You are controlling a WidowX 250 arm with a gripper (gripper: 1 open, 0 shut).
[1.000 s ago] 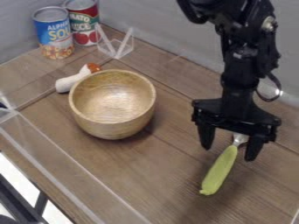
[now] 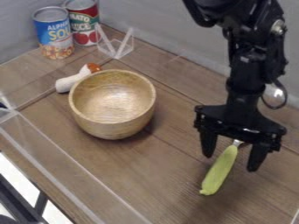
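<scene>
My black gripper (image 2: 233,145) hangs open at the right of the table, its two fingers spread above the upper part of a long pale green object (image 2: 215,178). That object lies diagonally on the wood, its upper end partly hidden under the gripper, with a silvery tip showing between the fingers. I cannot tell whether the fingers touch it.
A wooden bowl (image 2: 112,118) sits left of centre. Behind it lie a white and orange item (image 2: 73,80) and two cans (image 2: 54,35) at the back left corner. The table (image 2: 117,175) is clear at the front centre. A wall runs along the back.
The gripper has shifted slightly, a little lower and to the right over the green object. The green object and the rest look unchanged.
</scene>
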